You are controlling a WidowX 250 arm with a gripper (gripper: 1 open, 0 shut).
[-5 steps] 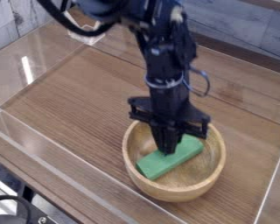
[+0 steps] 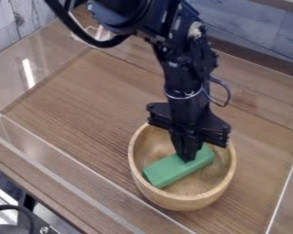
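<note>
A black robot arm reaches down from the top of the view, its gripper [image 2: 186, 146] low inside a round light wooden bowl [image 2: 149, 184] at the lower middle. In the bowl lies a green oblong block [image 2: 171, 171], tilted diagonally, with the fingertips at its upper right part. The dark fingers overlap, so I cannot tell whether they are open, shut or holding the block.
The wooden table [image 2: 76, 119] is clear to the left of the bowl and to the right. A grey wall [image 2: 259, 27] runs along the back. A dark cable [image 2: 8, 212] shows at the lower left corner.
The gripper has shifted slightly to the right. The green block and bowl have moved very little.
</note>
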